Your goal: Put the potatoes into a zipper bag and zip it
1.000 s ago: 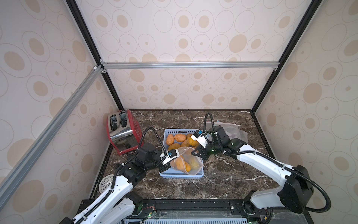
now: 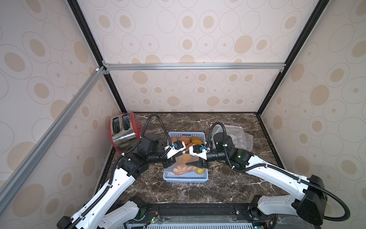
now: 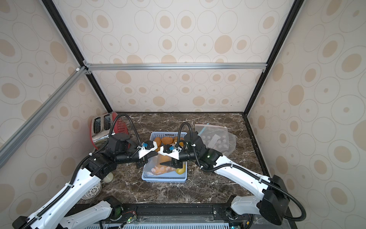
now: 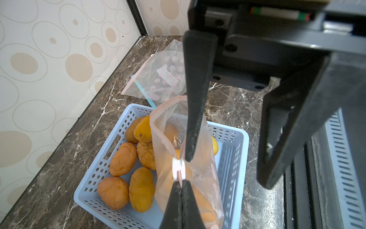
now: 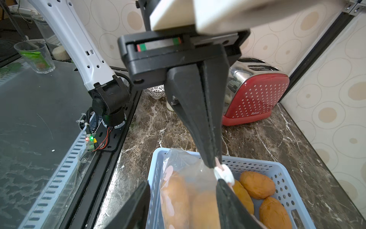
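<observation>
A zipper bag (image 4: 204,190) with potatoes inside hangs over the blue basket (image 2: 186,177), which holds more potatoes (image 4: 122,159). My left gripper is shut on the bag's top at the white zipper slider (image 4: 178,166). My right gripper hangs close by, facing the left one, part open around the slider area; in the left wrist view its fingers stand apart, one tip just above the slider.
A red toaster (image 5: 254,97) stands at the back left. A second empty bag (image 4: 160,76) lies right of the basket. Bare counter (image 2: 236,187) surrounds the basket.
My left gripper has risen slightly with the bag's top. My right gripper has moved down and leftward to face it closely, and the bag hangs more upright.
</observation>
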